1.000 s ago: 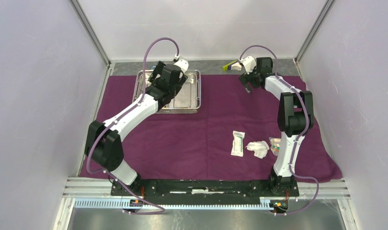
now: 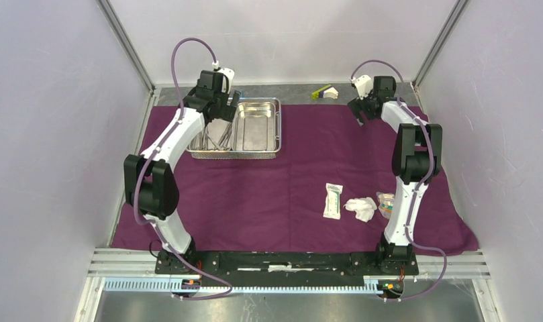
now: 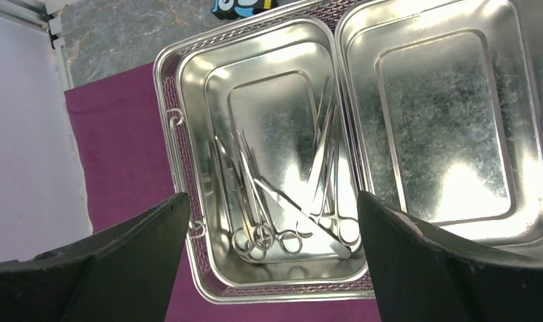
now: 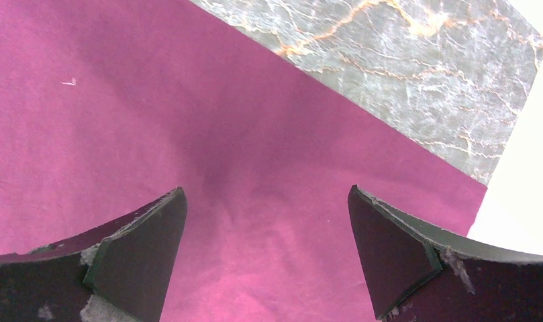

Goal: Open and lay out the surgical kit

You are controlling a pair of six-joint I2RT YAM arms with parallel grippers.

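A wire basket holds two steel trays side by side. In the left tray lie several scissors and clamps, plus a flat-handled scalpel lying across them. The right tray looks empty in the left wrist view. My left gripper is open above the left tray, its fingers wide apart with nothing held. At the far right my right gripper is also open, over bare purple cloth. On the cloth's front half are a white packet and a crumpled white bundle.
A clear bag lies beside the right arm's forearm. Behind the cloth, a yellow-green and white object rests on the grey marbled strip. A dark blue patterned item sits behind the basket. The cloth's middle is clear.
My left gripper has moved left, from over the right tray to over the instruments in the left tray. My right gripper has shifted a little to the right.
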